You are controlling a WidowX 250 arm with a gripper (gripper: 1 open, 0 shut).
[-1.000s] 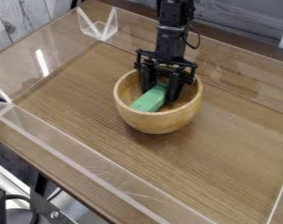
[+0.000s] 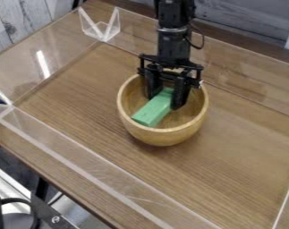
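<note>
My black gripper (image 2: 171, 82) reaches down from the top centre into a wooden bowl (image 2: 162, 135). Its fingers are at a green oblong object (image 2: 153, 111), which lies tilted inside the bowl. The fingertips are dark and partly hidden, so I cannot see whether they grip the object.
A small clear wire-like holder or container (image 2: 100, 25) stands at the back left. The wooden table (image 2: 123, 179) is clear to the left, right and front. Dark cables lie at the lower left edge.
The bowl has shifted slightly over the last second, and the green object in it has moved a little. The gripper has stayed over the bowl.
</note>
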